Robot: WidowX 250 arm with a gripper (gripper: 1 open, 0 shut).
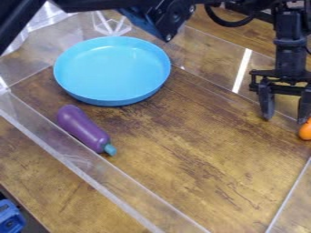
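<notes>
The black gripper (pixel 283 102) hangs low at the right edge, its fingers pointing down beside an orange object (pixel 305 129) that is cut off by the frame. Whether the fingers are open or shut on it is hard to tell. A light blue plate (pixel 112 71) lies at the upper left of the wooden surface. A purple eggplant (pixel 82 127) with a teal end lies below the plate at the left.
Clear low walls (pixel 85 172) border the wooden floor on the left and right. The middle of the floor is free. A blue object (pixel 6 218) sits outside the wall at the bottom left. The dark arm spans the top.
</notes>
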